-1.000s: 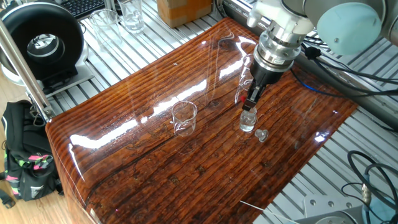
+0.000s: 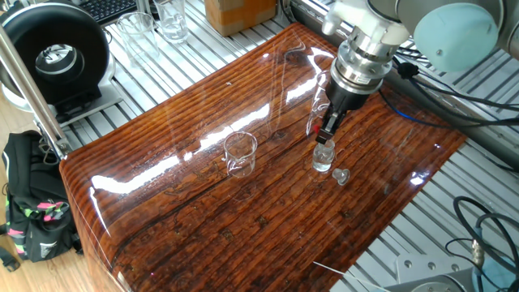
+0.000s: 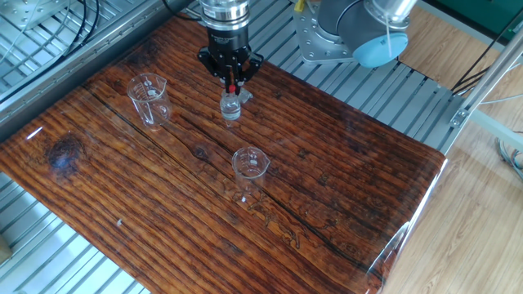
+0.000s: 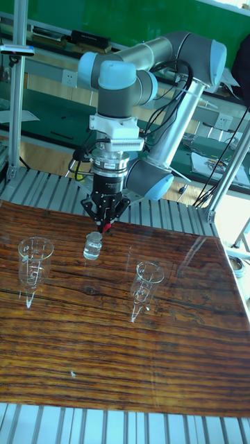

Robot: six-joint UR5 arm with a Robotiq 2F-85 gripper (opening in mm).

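Observation:
A small clear glass bottle (image 2: 322,157) with clear liquid stands upright on the glossy brown wooden table (image 3: 327,196). Right above its mouth is my gripper (image 2: 325,136), pointing down, a red mark near its tips. In exterior view 2 the gripper (image 3: 231,86) overlaps the top of the bottle (image 3: 230,107), and its fingers converge towards the neck. From the front, the gripper (image 4: 104,225) appears just above and slightly right of the bottle (image 4: 92,247). Whether the tips clasp the neck cannot be made out. A glass stopper (image 2: 341,176) lies beside the bottle.
One clear beaker (image 3: 250,165) stands near the table's middle; another beaker (image 3: 150,100) is off to the bottle's other side. More glassware (image 2: 137,34) and a cardboard box (image 2: 240,14) are beyond the table. Much of the tabletop is bare.

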